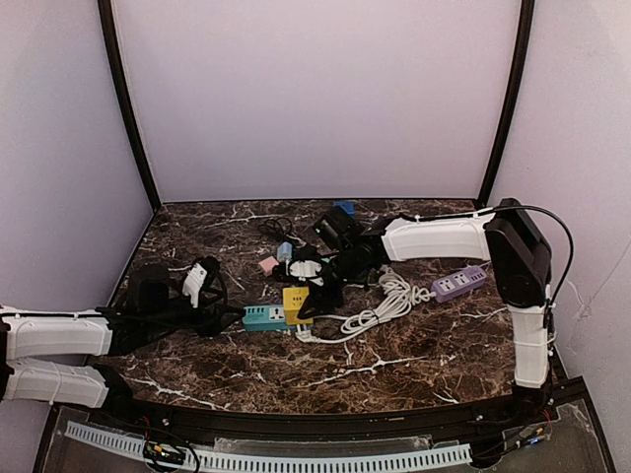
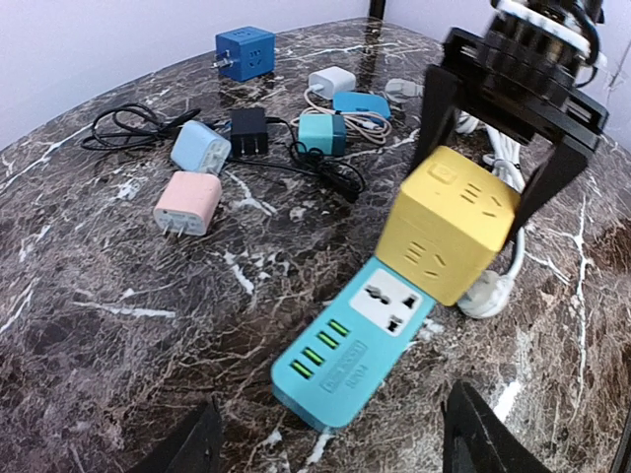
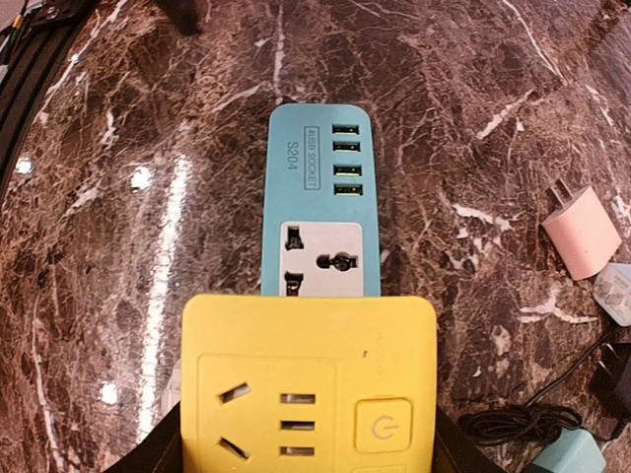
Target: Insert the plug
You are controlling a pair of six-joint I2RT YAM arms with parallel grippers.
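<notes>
A yellow cube socket (image 3: 306, 379) sits between the fingers of my right gripper (image 1: 308, 301). The cube covers one end of the teal USB power strip (image 2: 350, 340); whether its prongs are in the strip's outlets is hidden. The strip's white socket face (image 2: 386, 298) shows just beside the cube. My left gripper stands open near the strip's USB end, its fingers apart with only tabletop between them. A white plug (image 2: 488, 294) on a cable lies close to the cube.
Behind the strip lie a pink adapter (image 2: 187, 202), a light blue adapter (image 2: 201, 148) and a blue cube (image 2: 245, 53). A coiled white cable (image 1: 389, 305) runs right to a purple power strip (image 1: 458, 283). The front of the marbled table is clear.
</notes>
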